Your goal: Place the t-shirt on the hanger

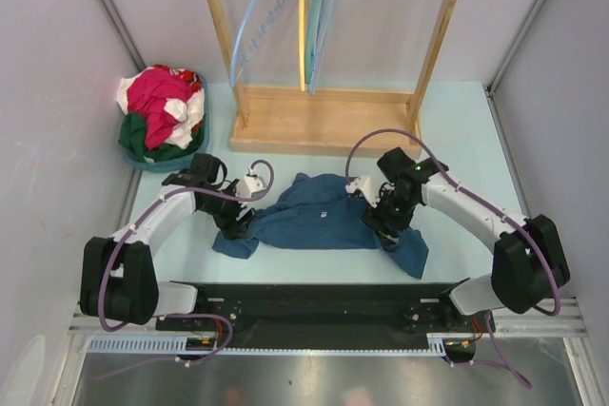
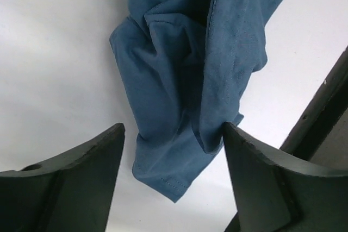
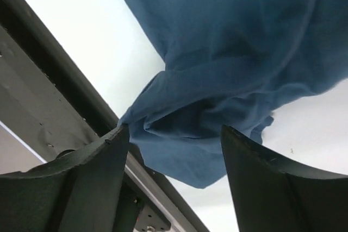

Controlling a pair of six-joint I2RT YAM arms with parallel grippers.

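A dark blue T-shirt (image 1: 314,225) lies spread and crumpled along the table front, with a corner hanging toward the edge. My left gripper (image 1: 241,222) is open low over its left end; in the left wrist view the open fingers (image 2: 87,177) straddle a folded strip. My right gripper (image 1: 385,235) is down at the shirt's right end, part open, with a raised fold (image 3: 190,88) between and beyond its fingertips. Several hangers (image 1: 303,26) hang on the wooden rack (image 1: 285,116).
A teal basket (image 1: 171,159) of red, white and green clothes stands at back left. The dark front edge of the table (image 1: 314,297) runs just below the shirt. Bare table shows on both sides.
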